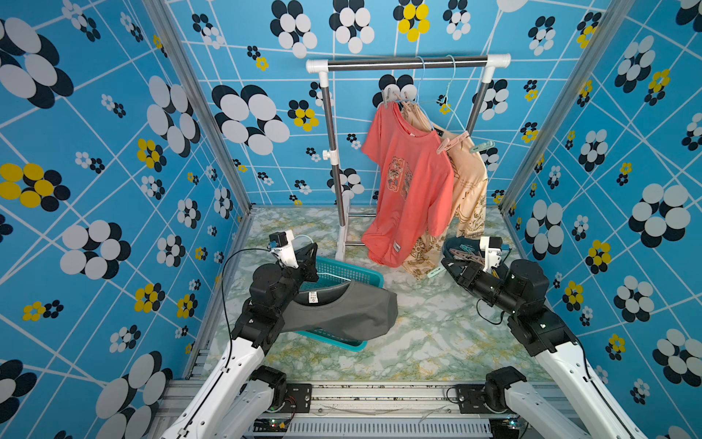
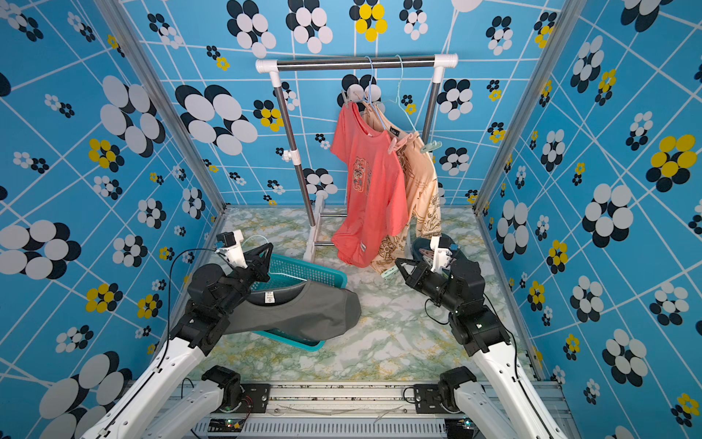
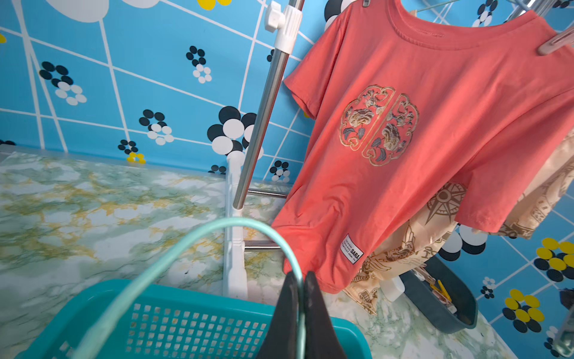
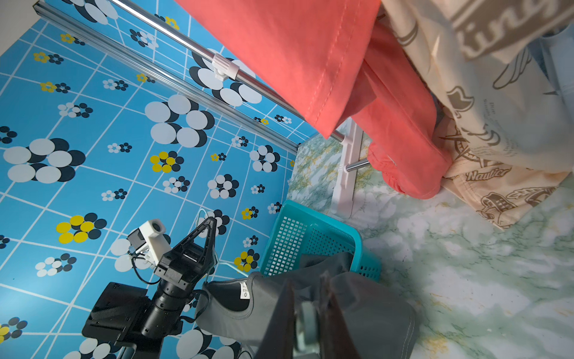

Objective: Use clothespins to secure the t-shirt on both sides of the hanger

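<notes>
A grey t-shirt [image 1: 351,314] hangs from a mint hanger [image 3: 209,225], its dark collar and white label facing up. My left gripper is shut on that thin hanger near its hook, above the basket. Over on the right, my right gripper [image 1: 447,267] is shut on a mint clothespin [image 1: 436,271], whose end sticks out past the fingertips. The same clothespin [image 4: 308,326] shows between the blurred fingers in the right wrist view. A gap separates the clothespin from the grey shirt's shoulder. The left end of the shirt is partly hidden behind the left arm.
A teal basket [image 1: 373,277] lies under the grey shirt. Behind stands a rack [image 1: 409,63] with a coral t-shirt [image 1: 409,183] and a beige garment [image 1: 471,172], pins at their shoulders. A dark bin [image 3: 457,299] holds clothespins. Marble floor [image 1: 431,322] between the grey shirt and the right arm is clear.
</notes>
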